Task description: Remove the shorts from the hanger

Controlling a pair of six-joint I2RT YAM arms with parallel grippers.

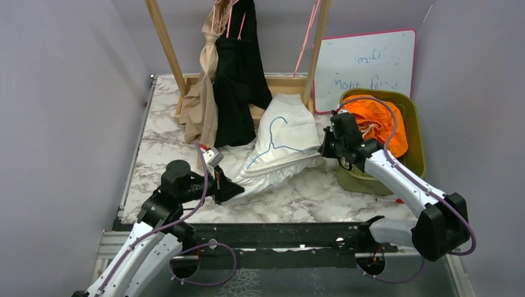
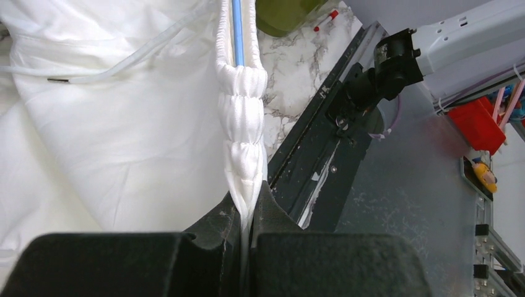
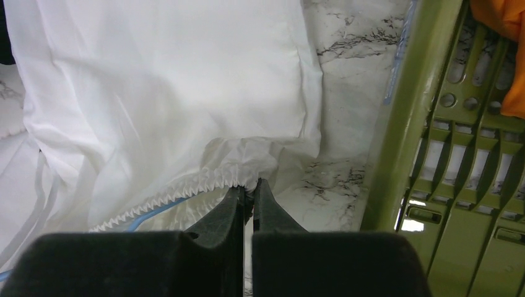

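Observation:
White shorts (image 1: pixel 288 114) lie on the marble table, a blue hanger (image 1: pixel 272 145) across them, its lower bar partly inside the gathered waistband (image 2: pixel 241 117). My left gripper (image 1: pixel 226 189) is shut on the waistband at the front left; the band runs straight up from its fingers in the left wrist view. My right gripper (image 1: pixel 327 148) is shut on the other end of the waistband at the right, beside the basket, with blue hanger wire (image 3: pixel 155 211) showing just along the band.
A green basket (image 1: pixel 415 142) with orange cloth (image 1: pixel 377 114) stands at the right. Behind are a wooden rack (image 1: pixel 164 40) with beige and black garments, and a whiteboard (image 1: pixel 365 62). Bare table shows at front and left.

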